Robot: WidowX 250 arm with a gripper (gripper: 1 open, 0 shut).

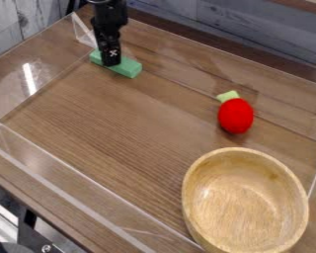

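Note:
A black two-fingered gripper [104, 49] hangs at the top left, its fingers pointing down and apart over a green block [122, 69] lying on the wooden table [121, 148]. Its tips are at or just above the block; whether they touch it is unclear.
A red egg-shaped object [236, 116] sits at the right, with a small pale green piece [228, 97] behind it. A large tan bowl [244, 161] occupies the lower right. The table's middle is clear. Walls border the left and back.

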